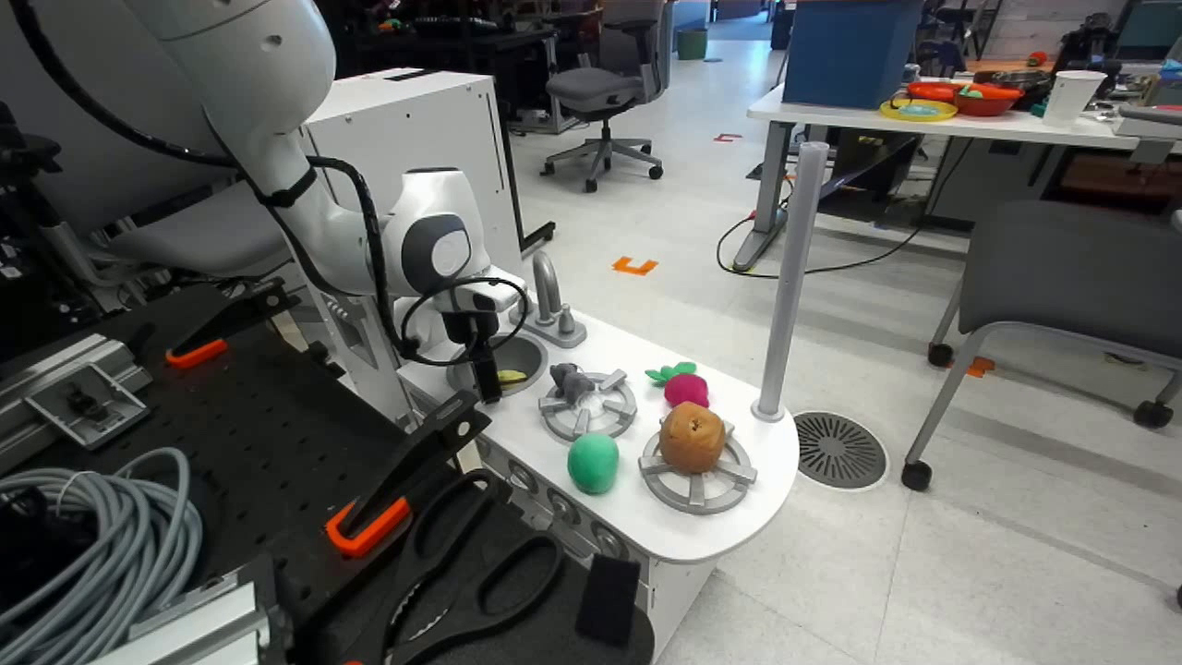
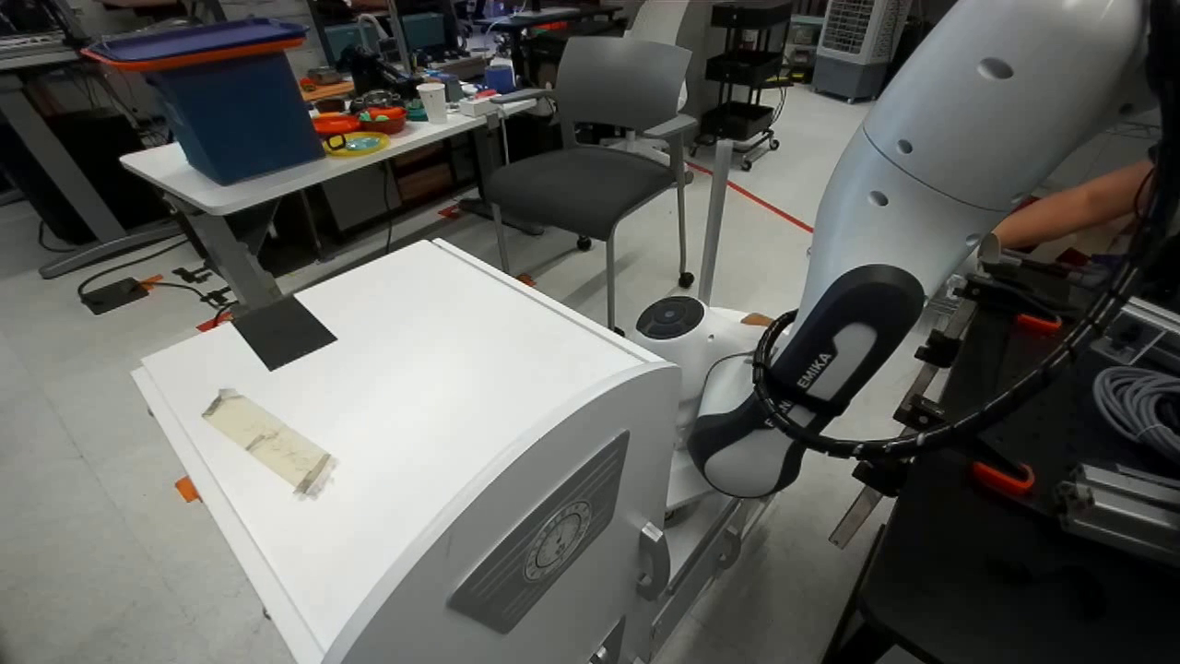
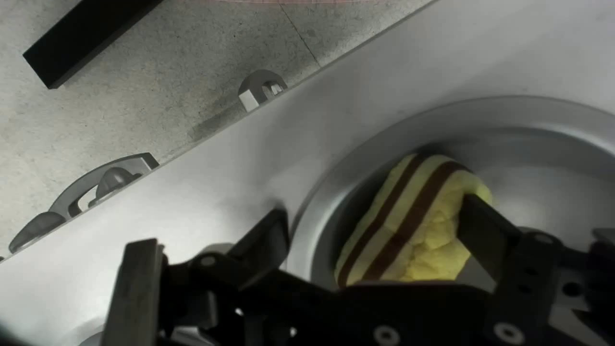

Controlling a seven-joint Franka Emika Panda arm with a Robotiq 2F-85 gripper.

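A yellow plush toy with dark brown stripes lies in the round grey sink, against its left wall in the wrist view. My gripper is open low over the sink. One fingertip sits outside the sink's rim above the white counter, while the other is inside the bowl beside the toy. The toy lies between the fingers, though I cannot tell whether either touches it. From exterior view 1, the gripper hides part of the sink, and only a yellow bit of the toy shows.
A grey faucet stands behind the sink. On the white counter are a dark grey toy on one burner, a brown round toy on another, a green ball and a pink toy. A grey post rises at the far end.
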